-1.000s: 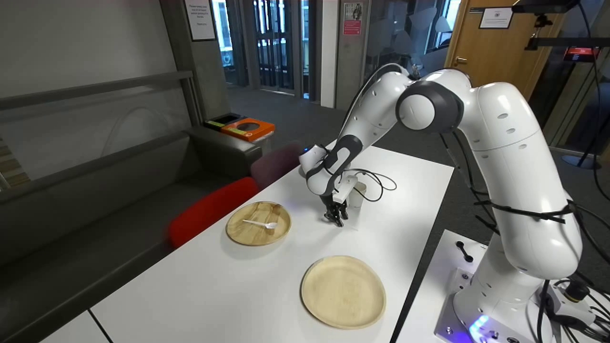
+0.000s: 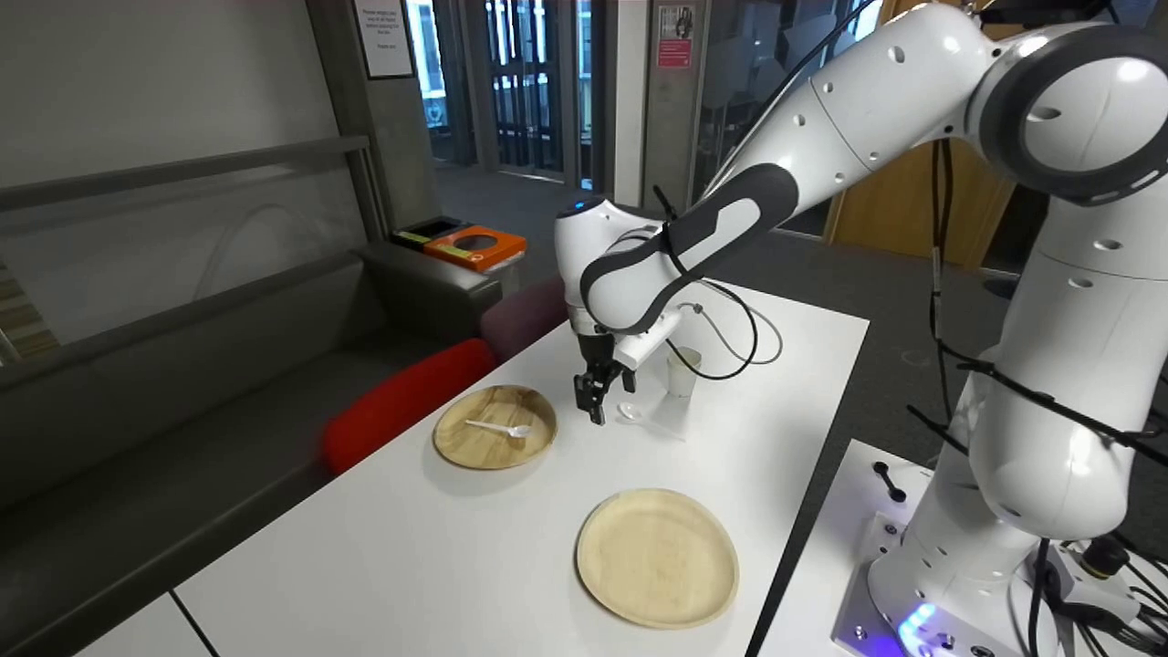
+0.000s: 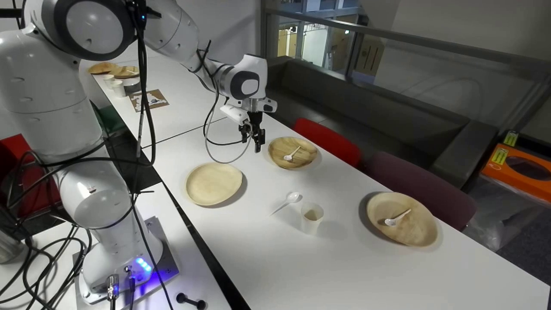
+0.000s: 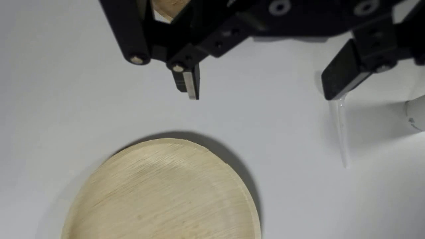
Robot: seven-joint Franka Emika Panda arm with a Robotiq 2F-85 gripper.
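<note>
My gripper is open above the table, its fingers wide apart with nothing between them. A clear plastic spoon lies on the bare table beside an upright paper cup. Part of the spoon's handle shows beyond one finger in the wrist view; its bowl end is hidden there. An empty round plate is at the near side in exterior view 1. Another plate bears a white spoon. A third plate, also with a spoon, appears in exterior view 2.
A red chair and a dark purple chair stand along the sofa side. Loose cables loop from the wrist close to the cup. Much of the white table is bare.
The arm has lifted and reached out; in exterior view 1 my gripper has moved up and left from low beside the cup. The table spoon's bowl now shows there; plates and cup have not moved.
</note>
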